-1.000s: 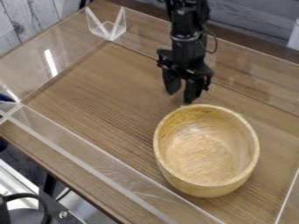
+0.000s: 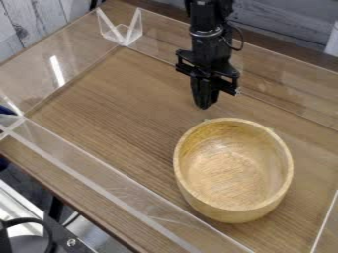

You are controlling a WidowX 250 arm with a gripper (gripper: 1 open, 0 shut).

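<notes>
My black gripper (image 2: 204,97) hangs from the arm (image 2: 208,44) at the upper middle, low over the wooden table and behind the large tan bowl. It is shut, and I see nothing held between its fingers, though they are small and dark in this view. The empty round bowl (image 2: 232,205) fills the lower right of the table.
Clear plastic sheets (image 2: 123,25) stand at the back left, and a clear strip runs along the left and front edges. A black cable or object (image 2: 27,237) sits at the bottom left corner. The table's middle and left (image 2: 106,109) are bare.
The gripper has moved back slightly from near the bowl since about a second ago. The bowl has not moved.
</notes>
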